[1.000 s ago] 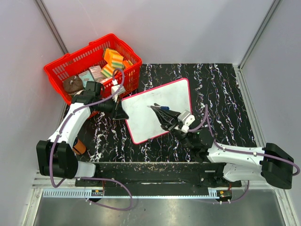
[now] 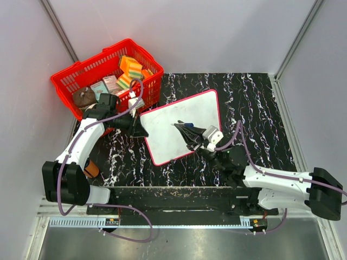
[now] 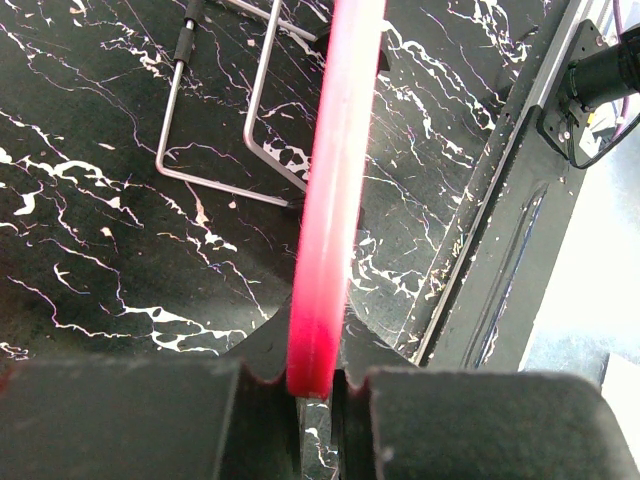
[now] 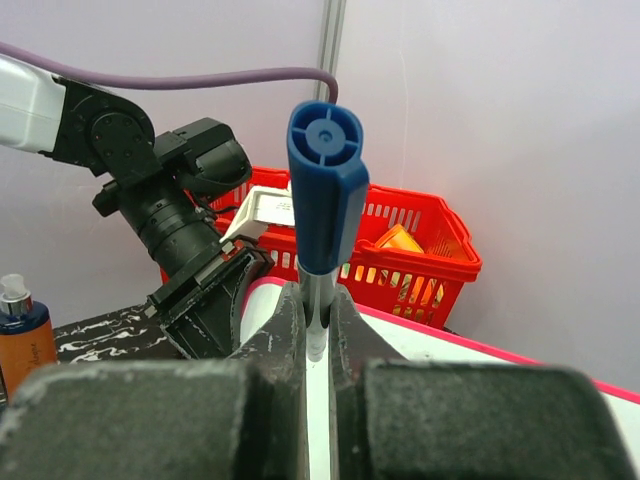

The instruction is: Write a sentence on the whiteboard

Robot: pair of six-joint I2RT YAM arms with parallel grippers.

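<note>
The whiteboard, white with a red rim, lies tilted on the dark marbled table. At its left edge is my left gripper. In the left wrist view its fingers sit on both sides of the red rim, part open. My right gripper is shut on a marker with a blue body and a pale lower end between the fingertips. Seen from the top, the right gripper and the marker are over the middle of the board. Whether the tip touches the surface cannot be told. No clear writing shows.
A red basket with sponges and other items stands behind the left arm. An orange bottle is near the left arm. A folded metal stand shows beneath the board. Bare table lies right of the board.
My right gripper and marker have shifted slightly over the board, and the right forearm has moved a little to the right. The left arm and whiteboard look still.
</note>
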